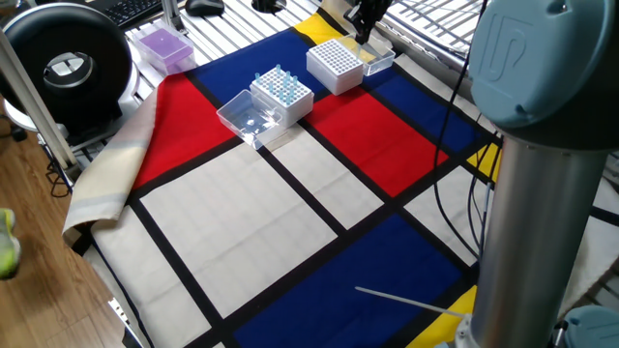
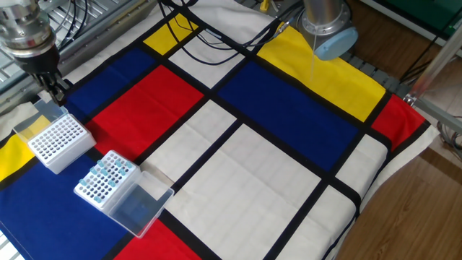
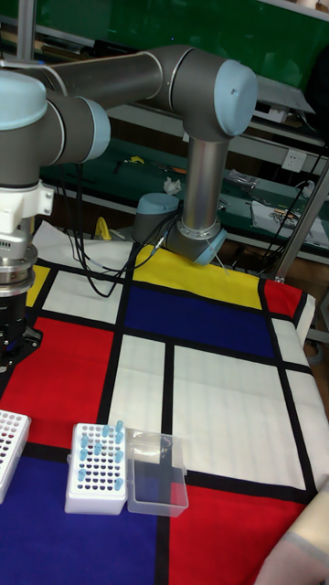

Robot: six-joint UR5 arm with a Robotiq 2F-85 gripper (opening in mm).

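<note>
My gripper [image 2: 55,94] hangs low at the lid end of an empty-looking white tip rack [image 2: 61,141]. Its dark fingers are small in exterior view 2, and whether they are apart or closed on something is unclear. Exterior view 1 shows the gripper [image 1: 362,37] at the top, just behind that rack [image 1: 335,66] and over its clear open lid [image 1: 375,56]. A second white rack [image 1: 282,95] holds several light-blue tips [image 2: 101,170] standing upright in its holes. Its clear lid [image 2: 142,206] lies open beside it.
A purple-filled clear box [image 1: 166,48] stands at the table's far left, near a black round device [image 1: 68,66]. Cables [image 1: 440,145] loop down by the arm column. Much of the patterned cloth [image 1: 242,222] is clear.
</note>
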